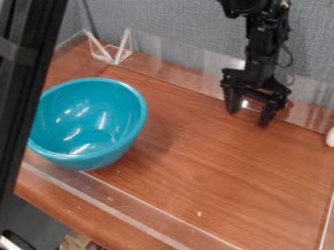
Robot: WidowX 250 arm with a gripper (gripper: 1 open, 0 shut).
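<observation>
A black robot arm reaches down from the top at the back right, its gripper (pixel 248 111) low over the rear part of the wooden table (pixel 222 186). The two dark fingers appear apart; I cannot make out anything between them. A turquoise bowl (pixel 88 118) sits at the left of the table, well away from the gripper.
A clear plastic stand (pixel 109 49) is at the back left, and clear plastic strips run along the back and front edges. A white object (pixel 329 137) is cut off at the right edge. A dark post fills the left edge. The middle and right of the table are bare.
</observation>
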